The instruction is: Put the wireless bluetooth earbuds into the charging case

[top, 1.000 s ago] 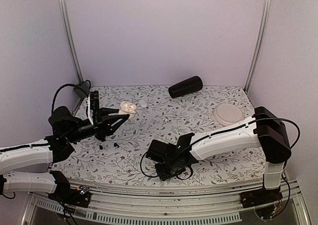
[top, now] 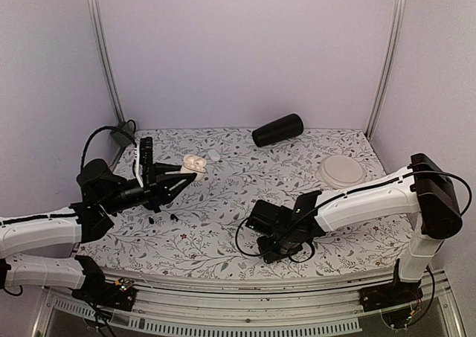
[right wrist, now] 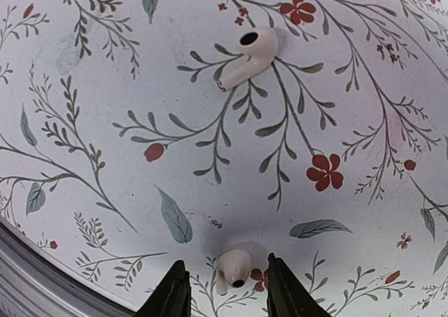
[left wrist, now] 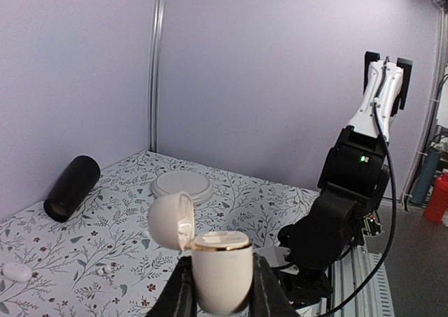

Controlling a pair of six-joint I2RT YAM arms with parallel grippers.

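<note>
My left gripper is shut on the white charging case (left wrist: 220, 282), holding it upright above the table with its lid open. In the top view the case (top: 193, 165) hangs over the left half of the table. Low over the front of the table, my right gripper is part open. One white earbud (right wrist: 234, 266) lies on the cloth in line with the gap between its fingers, and I see no grip on it. A second earbud (right wrist: 253, 54) lies farther up in the right wrist view. The right arm hides its fingertips from the top view.
A black cylinder (top: 277, 130) lies at the back, and a round white lid-like disc (top: 342, 170) sits at the back right. A small white object (top: 214, 155) lies behind the case. Two tiny dark bits (top: 174, 216) are near the left arm. The centre is mostly clear.
The right arm shifted to the right along the front of the table. The left arm, with the case in its gripper, has moved only slightly.
</note>
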